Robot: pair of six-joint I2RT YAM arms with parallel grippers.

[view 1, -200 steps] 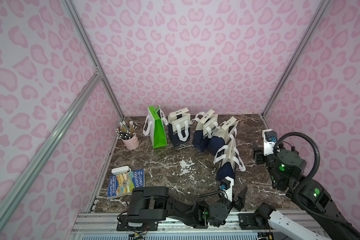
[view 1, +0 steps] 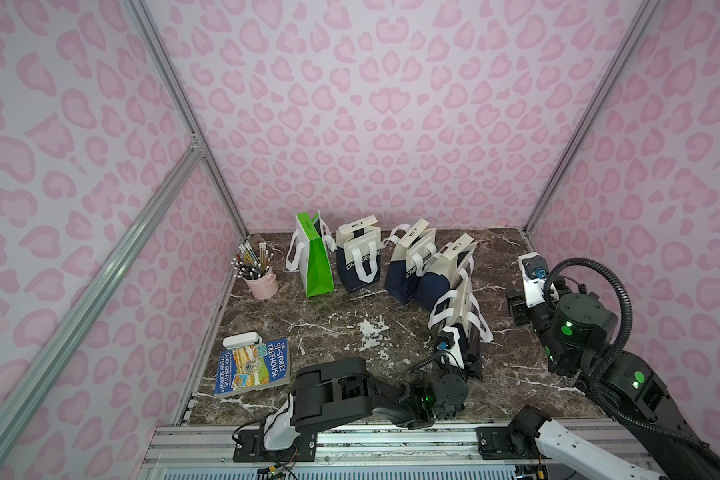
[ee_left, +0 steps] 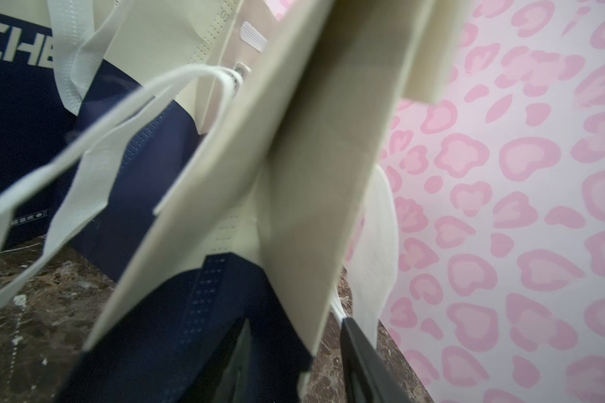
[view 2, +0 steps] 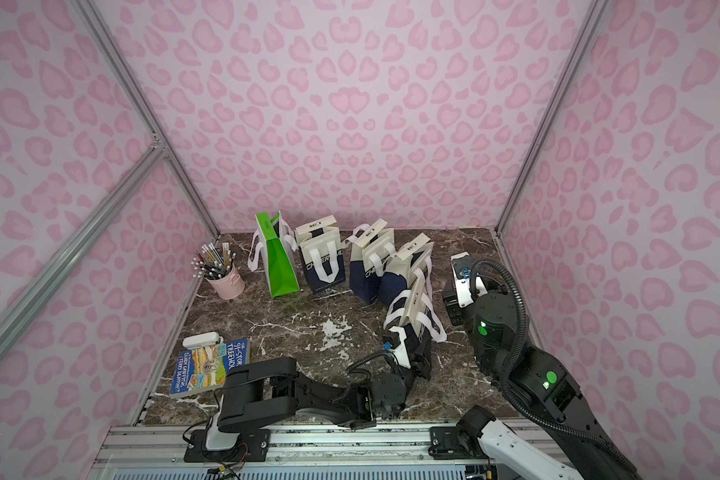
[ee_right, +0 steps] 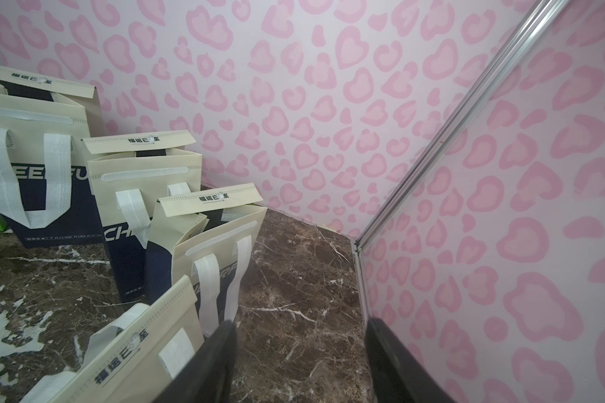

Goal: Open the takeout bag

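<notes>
The nearest navy-and-cream takeout bag (view 1: 459,307) stands upright at the right of the table, its white handles hanging out to both sides. My left gripper (view 1: 470,366) is at its near side, low in front of it. In the left wrist view the bag's cream side (ee_left: 316,201) fills the middle, and its lower edge comes down between my parted fingers; room shows on either side of that edge. My right gripper stands apart to the right of the bags, open, with nothing between its fingers. The bag's lid (ee_right: 137,342) is low left in the right wrist view.
Several more bags stand behind, including a white-handled one (view 1: 448,268) close to the near bag and a green one (view 1: 316,260). A pink brush cup (view 1: 261,284), a book (view 1: 253,368) and a white case (view 1: 241,340) are at left. The table's middle is clear.
My left gripper has moved forward, up to the near bag, and its fingers have come closer together. The right arm has shifted slightly. The bags stand almost where they were.
</notes>
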